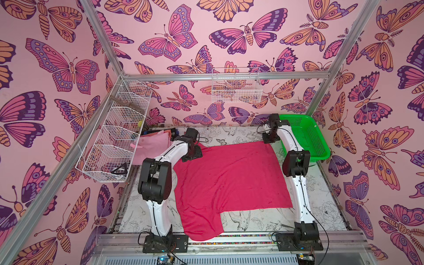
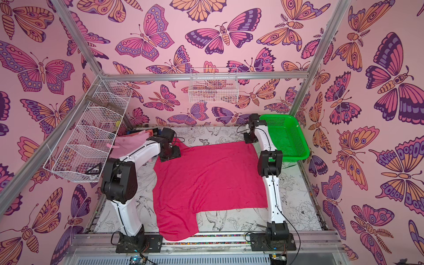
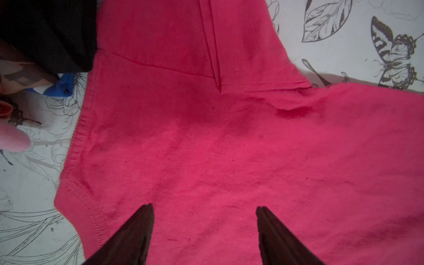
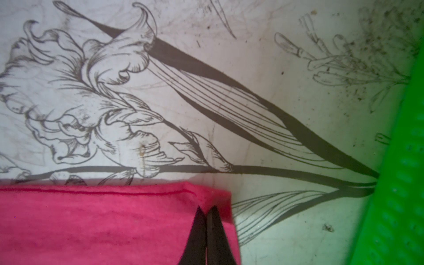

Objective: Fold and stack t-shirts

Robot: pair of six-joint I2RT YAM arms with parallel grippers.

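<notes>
A red-pink T-shirt point(image 1: 238, 176) lies spread on the white patterned table, with a sleeve reaching toward the front edge at left. My left gripper is open over the shirt's far-left part, fingertips above fabric, nothing between them. My right gripper is shut at the shirt's far-right corner, where the fabric is slightly puckered at the fingertips; whether any cloth is pinched between them is hard to tell.
A pile of folded garments point(image 1: 150, 148) lies at the back left under wire baskets point(image 1: 108, 163). A green basket point(image 1: 311, 137) stands at the back right, close to my right gripper. A bare strip of table point(image 4: 287, 88) runs behind the shirt.
</notes>
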